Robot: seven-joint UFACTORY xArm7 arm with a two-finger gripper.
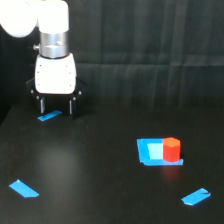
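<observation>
At the far left, my gripper (57,105) hangs from the white arm, its two dark fingers spread apart and nothing visible between them. It looks open. A small blue piece (49,115) lies on the dark table just below it, close to the left finger. To the right, a red block (172,150) sits at the right side of a blue square (146,160) with a pale centre (155,151). Whether the block rests flat on the square or on its edge is hard to tell.
Two more flat blue pieces lie near the front, one at the left (24,188) and one at the right (196,197). A dark curtain (140,50) hangs behind the table. The middle of the table is bare.
</observation>
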